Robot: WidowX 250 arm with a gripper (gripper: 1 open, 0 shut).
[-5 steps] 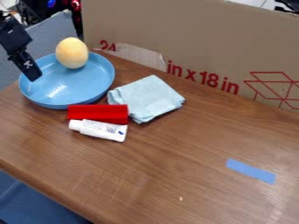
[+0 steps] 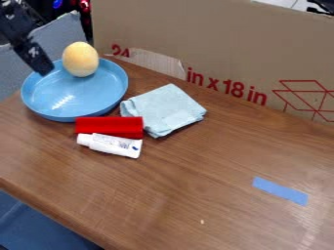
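Note:
The black gripper (image 2: 38,60) reaches in from the upper left, over the back-left part of a blue plate (image 2: 73,100); it appears open, with nothing seen between its fingers. A yellow egg-shaped object (image 2: 81,59) is at the plate's back, right of the gripper. In front of the plate lie a red cylindrical object (image 2: 109,126) and a white tube (image 2: 111,145). A folded pale-blue cloth (image 2: 166,109) lies to the right of the plate.
A large cardboard box (image 2: 218,54) walls off the back. The right and front of the wooden table (image 2: 170,195) are mostly clear, apart from a strip of blue tape (image 2: 279,191).
The gripper has moved a little to the right, toward the yellow object. The objects on the table have not visibly moved.

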